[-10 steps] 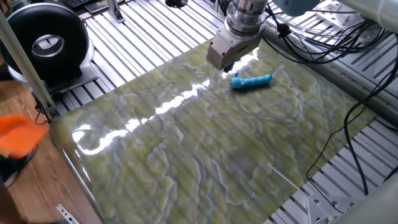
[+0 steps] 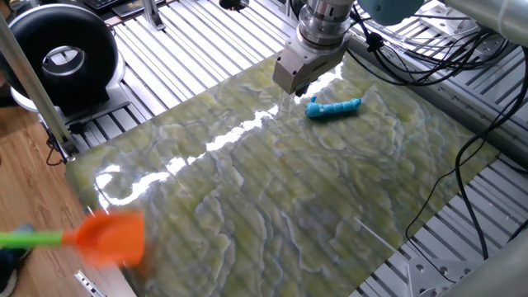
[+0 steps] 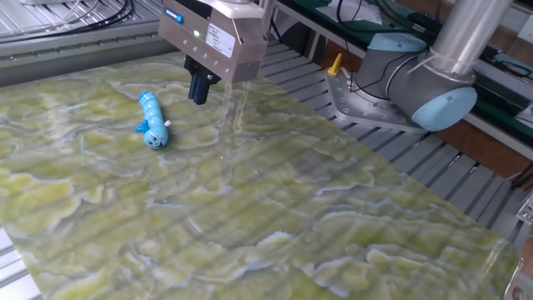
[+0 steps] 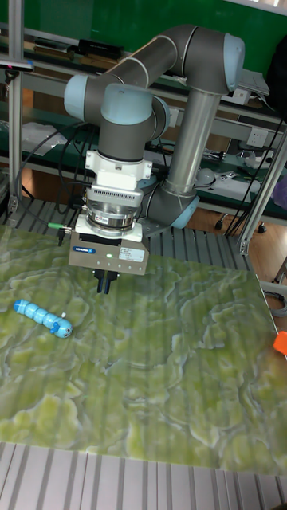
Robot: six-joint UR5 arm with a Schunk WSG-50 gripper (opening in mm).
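A blue segmented caterpillar toy (image 2: pixel 334 108) lies on the green marbled board. In exterior view 2 the toy (image 3: pixel 152 121) has its smiling face toward that camera, and in exterior view 3 the toy (image 4: pixel 42 319) rests at the left. Above the board, to one side of the toy and apart from it, hangs my gripper (image 3: pixel 198 100). Its black fingers point down close together, with nothing visible between them. An orange shovel (image 2: pixel 111 238) with a green handle reaches over the board's left edge; only a bit of the shovel (image 4: pixel 281 342) shows in exterior view 3.
The marbled board (image 2: pixel 272 190) is otherwise bare, with wide free room in its middle. A large black ring-shaped object (image 2: pixel 62 58) stands beyond the slatted table. Loose black cables (image 2: pixel 462 173) hang along the right side.
The orange shovel has come in from the left edge over the board's corner. The arm and the toy have not moved.
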